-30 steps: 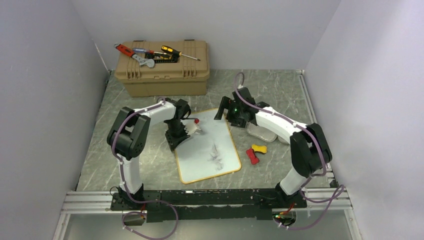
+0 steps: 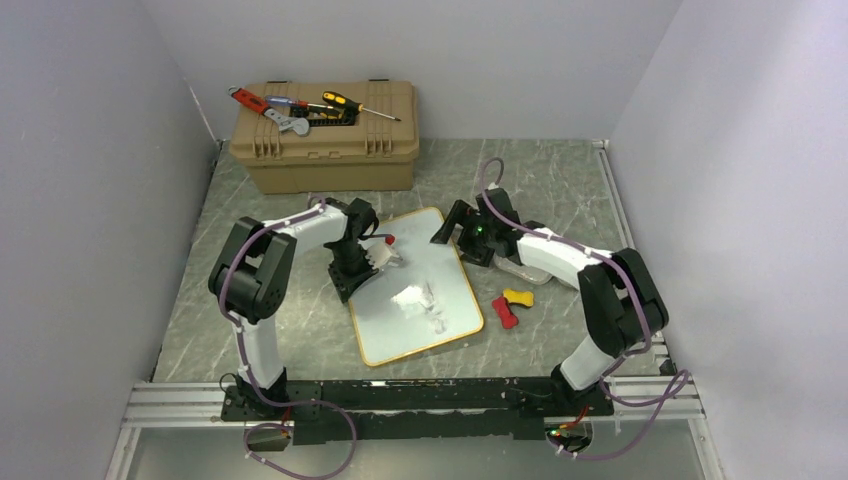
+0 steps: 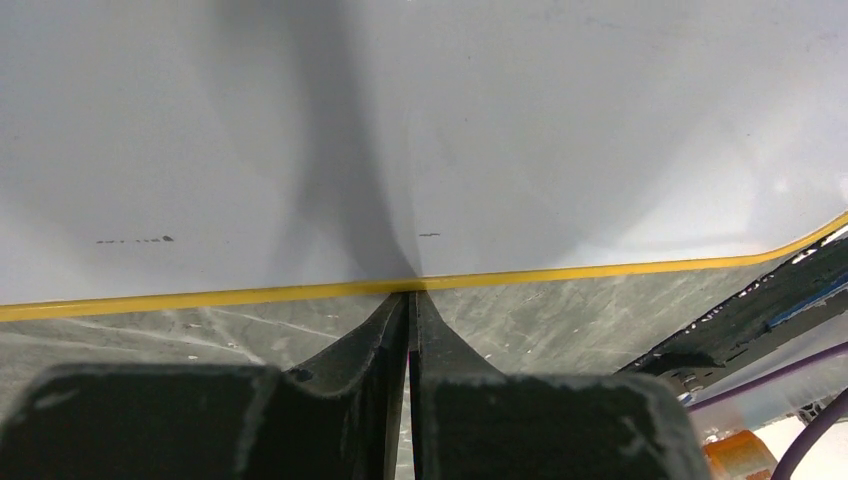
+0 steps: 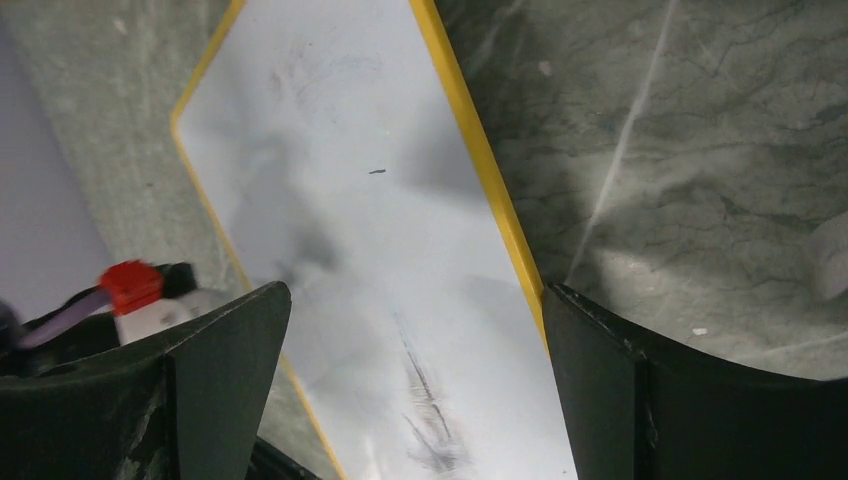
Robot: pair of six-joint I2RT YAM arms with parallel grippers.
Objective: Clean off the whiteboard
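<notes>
The white whiteboard [image 2: 400, 335] with a yellow rim lies at mid-table, a grey smudge [image 2: 435, 310] on its right half. At its left edge my left gripper [image 2: 346, 297] is shut. In the left wrist view, that gripper's fingertips meet on the yellow rim [image 3: 560, 273], pinching it. My right gripper is open over the right part of the board, one finger beside the right rim. Dark streaks [image 4: 425, 390] show between its fingers in the right wrist view. A few short dark marks [image 3: 135, 240] remain near the left rim.
A red eraser-like block [image 2: 504, 312] and a yellow one [image 2: 519, 298] lie right of the board. Behind them a clear tray [image 2: 530, 272] is partly under the right arm. A tan toolbox [image 2: 330, 176] with tools on top stands at the back.
The board's far and right edges have shifted up in the top view, and a bright glare now shows on its surface. My right gripper moved slightly right. The left barely moved.
</notes>
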